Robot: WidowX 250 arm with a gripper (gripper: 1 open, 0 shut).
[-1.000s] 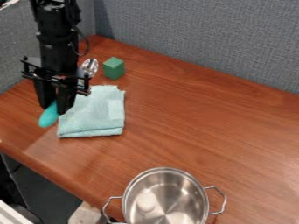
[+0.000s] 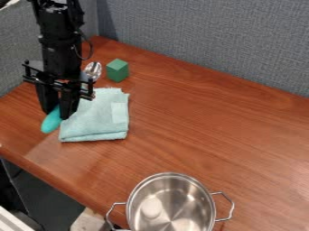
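Observation:
My black gripper (image 2: pixel 58 101) is at the left of the table, pointing down over a teal elongated object (image 2: pixel 51 121), which lies between or just below its fingers; whether they are shut on it I cannot tell. A folded pale cloth (image 2: pixel 99 122) lies just right of it. Behind the cloth are a green block (image 2: pixel 117 70) and a shiny spoon-like metal object (image 2: pixel 93 70), partly hidden by the arm.
A steel pot (image 2: pixel 172 207) with two handles stands at the front edge of the wooden table (image 2: pixel 218 117). The middle and right of the table are clear. Grey walls border the back and left.

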